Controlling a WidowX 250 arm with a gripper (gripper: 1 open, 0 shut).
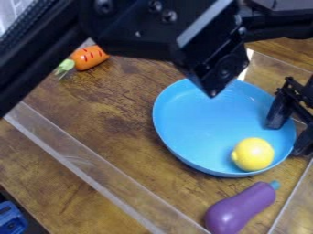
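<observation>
A blue plate (202,123) sits on the wooden table with a yellow ball-like item (252,154) in its lower right. Below it lies a purple eggplant (239,208). An orange carrot (90,57) with a pale green top is at the upper left, partly near the black arm that crosses the top of the view. At the right edge, beside the plate's rim, black gripper parts (291,114) show, cut off by the frame; their fingertips are not clear.
Clear plastic strips (86,169) run across the table. A blue object (9,218) sits at the lower left edge. The left middle of the table is bare.
</observation>
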